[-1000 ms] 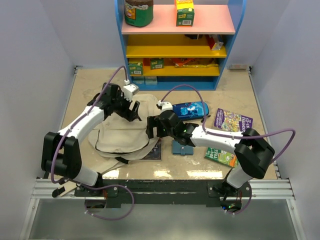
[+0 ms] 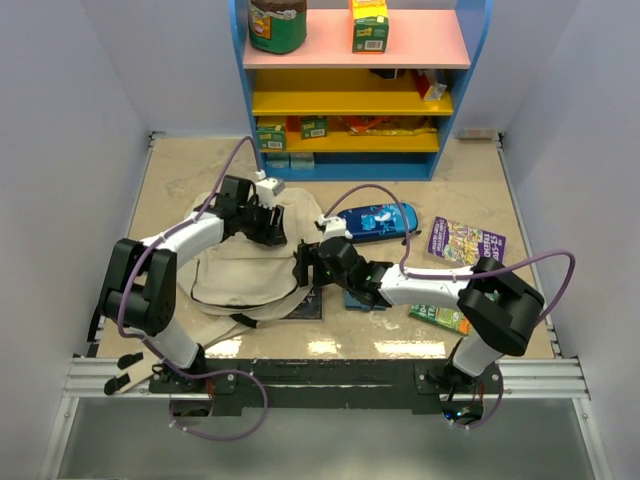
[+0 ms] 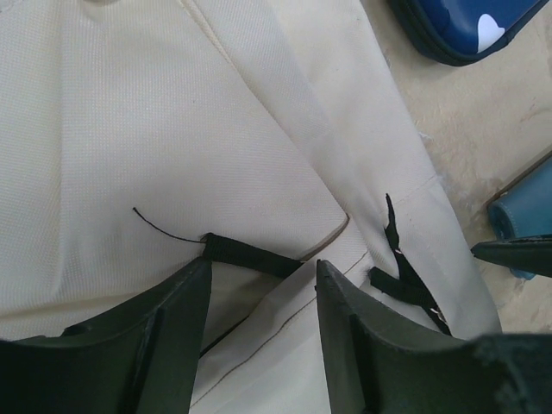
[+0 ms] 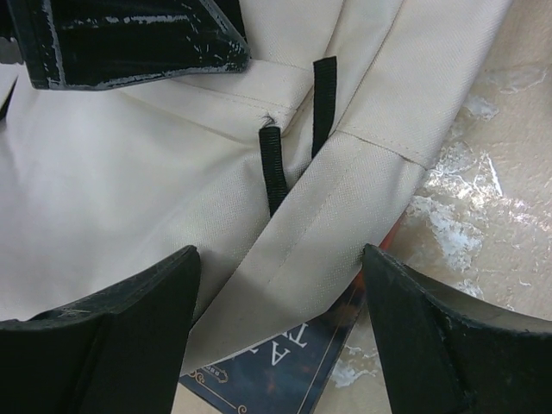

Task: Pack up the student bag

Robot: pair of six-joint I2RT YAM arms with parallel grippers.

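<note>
A cream cloth bag (image 2: 240, 270) lies on the left half of the table, rumpled, with black straps. My left gripper hovers low over the bag's upper part, fingers apart above a fold and a black strap. My right gripper is at the bag's right edge, its fingers apart on either side of a folded fabric band; whether it touches is unclear. A dark book (image 4: 259, 388) lies partly under that edge. A blue pencil case (image 2: 375, 222) lies behind my right arm.
A purple book (image 2: 465, 242) and a green book (image 2: 435, 318) lie at the right, a blue item (image 2: 365, 305) beside the dark book. A shelf unit (image 2: 355, 165) with boxes stands at the back.
My left gripper has moved slightly right and down over the bag, its fingers looking closer together. The right gripper has shifted very slightly, its fingers apparently narrowing.
</note>
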